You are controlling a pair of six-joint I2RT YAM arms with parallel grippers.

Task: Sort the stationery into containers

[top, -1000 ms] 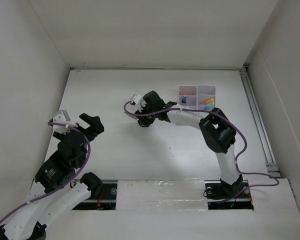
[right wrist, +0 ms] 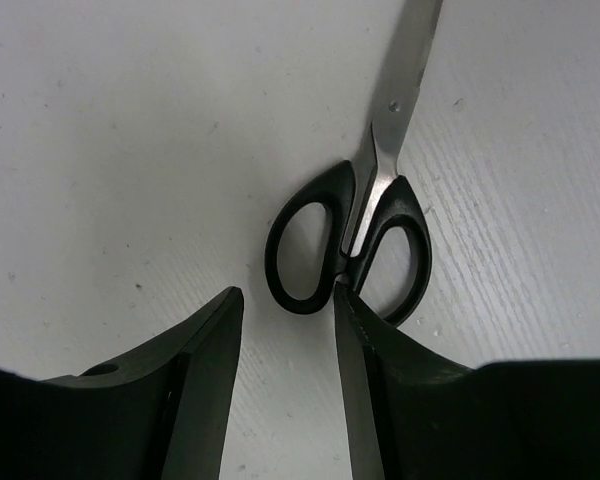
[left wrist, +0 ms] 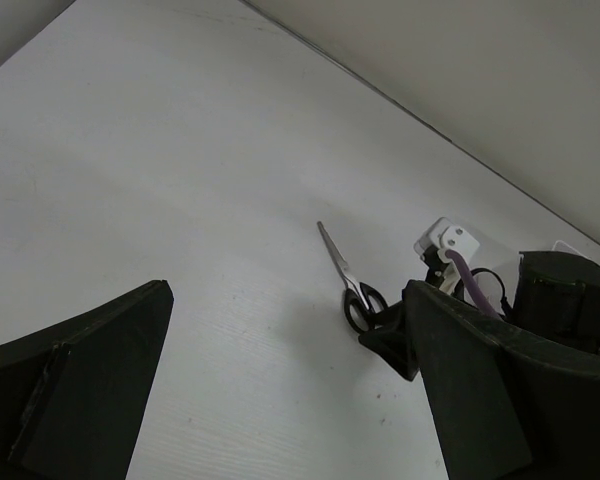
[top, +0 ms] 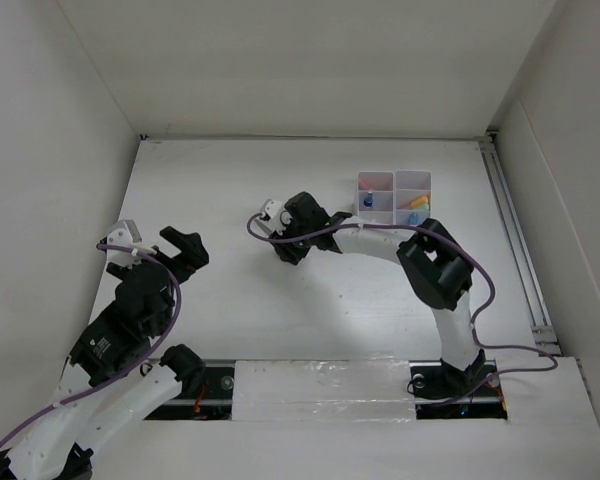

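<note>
Black-handled scissors [right wrist: 330, 235] lie flat on the white table, blades pointing away from my right gripper. In the right wrist view its fingers stand part open, with the tip of the right one at the near end of the handles; I cannot tell whether it touches them. Only bare table and the end of one handle loop show between the fingers. The left wrist view shows the scissors [left wrist: 347, 275] beside the right gripper. My left gripper is open and empty, off at the left side of the table. A divided white container [top: 394, 196] stands at the back right.
Small coloured items, among them a blue one [top: 368, 200] and a yellow one [top: 420, 202], sit in the container's compartments. The right arm [top: 380, 243] reaches across in front of it. The table's left and middle front are clear.
My right gripper has moved slightly toward the front of the table over the last second. The left arm and the container have stayed still.
</note>
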